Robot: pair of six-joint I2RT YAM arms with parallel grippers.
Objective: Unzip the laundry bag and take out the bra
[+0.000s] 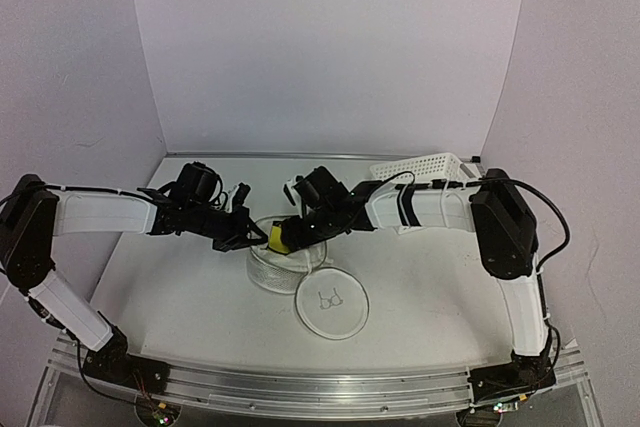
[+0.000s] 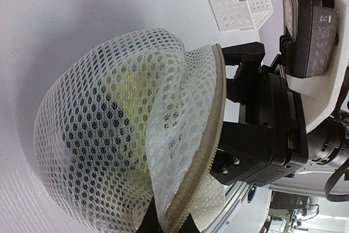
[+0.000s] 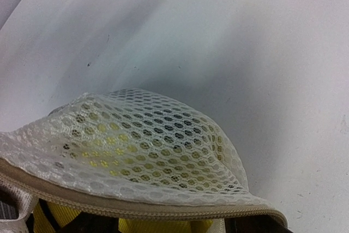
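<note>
The white mesh laundry bag (image 1: 270,275) stands unzipped in the middle of the table, its round lid (image 1: 332,319) with a bra drawing folded out toward the front. Yellow fabric of the bra (image 1: 277,238) shows in the opening; the left wrist view gives yellow and dark patches through the mesh. My left gripper (image 1: 262,239) is shut on the bag's zippered rim (image 2: 206,145) at the left side. My right gripper reaches into the mouth from the right, its fingers apart, with yellow cloth (image 3: 163,226) visible between them. Their tips are hidden inside the bag.
A white perforated basket (image 1: 425,169) stands at the back right, beyond the right arm. Bare table (image 1: 430,297) lies to the right of the lid and at the front left.
</note>
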